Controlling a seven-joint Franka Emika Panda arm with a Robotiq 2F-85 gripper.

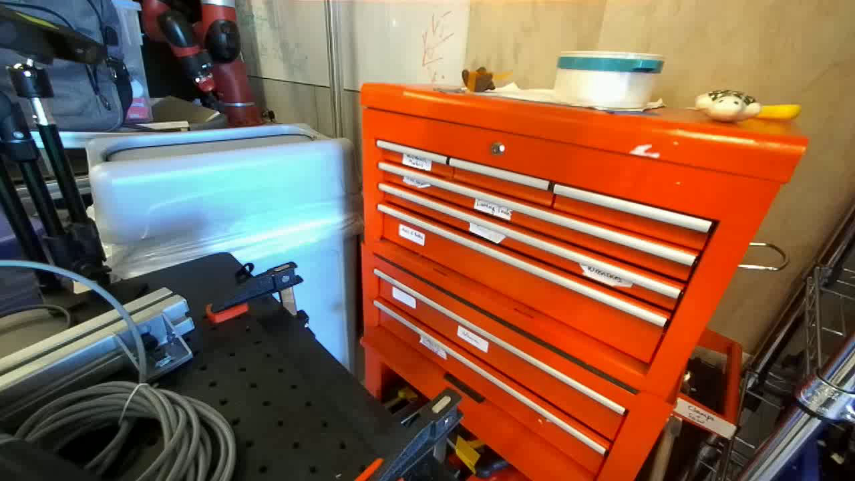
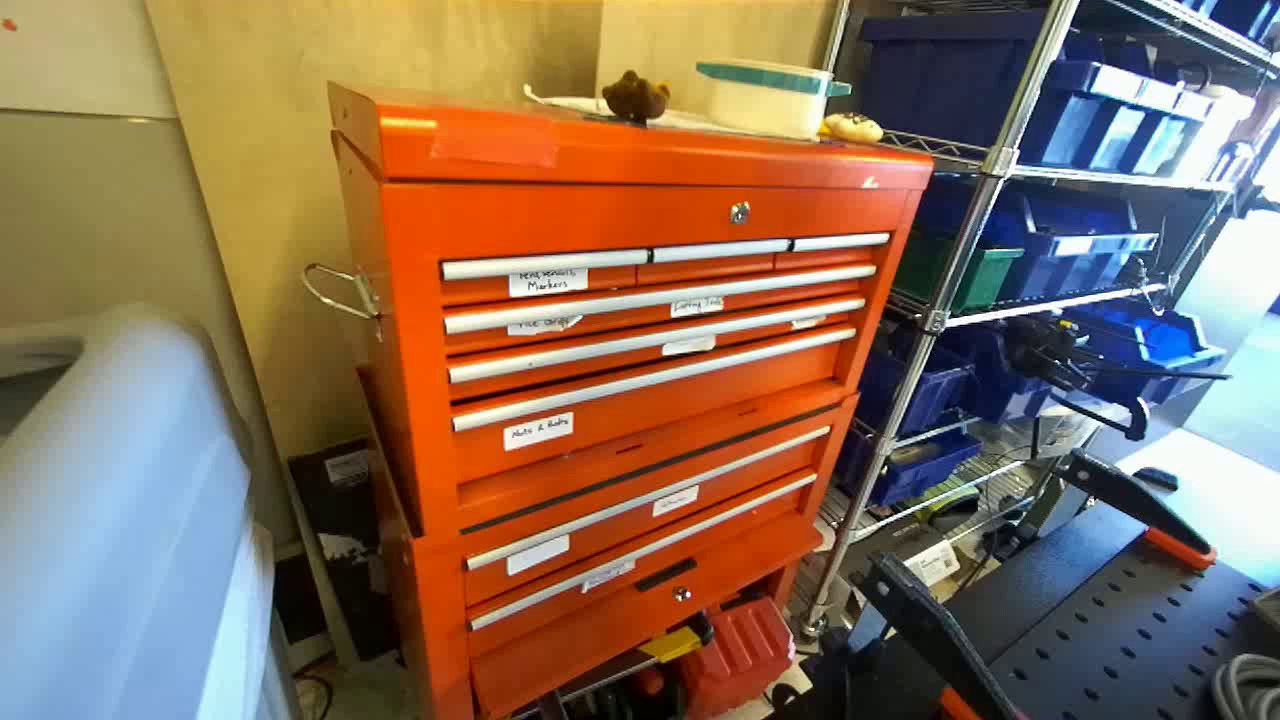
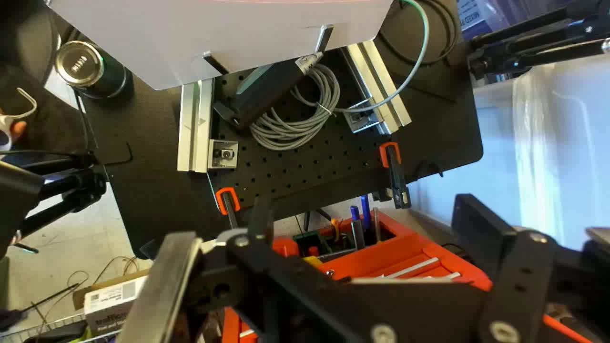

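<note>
In the wrist view my gripper stands open, its two dark fingers wide apart and nothing held between them. The red-orange tool chest (image 3: 400,246) shows below and behind it, partly hidden by the gripper body. Both exterior views show the chest (image 1: 513,280) with all its drawers closed. On its top are a small brown plush toy (image 2: 636,96), a white tub with a teal lid rim (image 1: 605,84) and a pale toy with a yellow part (image 1: 727,105). The arm does not appear in either exterior view.
A black perforated table (image 3: 297,171) carries a coil of grey cable (image 3: 294,134), metal rails (image 3: 194,126) and orange-tipped clamps (image 3: 394,174). Wire shelving with blue bins (image 2: 1086,246) stands right of the chest. A large white case (image 1: 224,200) stands on its other side.
</note>
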